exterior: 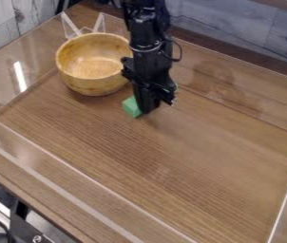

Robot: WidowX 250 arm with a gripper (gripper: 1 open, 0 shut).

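The black arm reaches down from the top centre to the gripper (147,95), low over the wooden table beside a small green object (132,107). The green object is partly hidden by the gripper. Whether the fingers hold it or only touch it is hard to make out, and so is how far they are closed.
A large tan bowl (83,78) sits at the back left, just left of the gripper. The right and front of the wooden table (172,176) are clear. Pale walls border the back.
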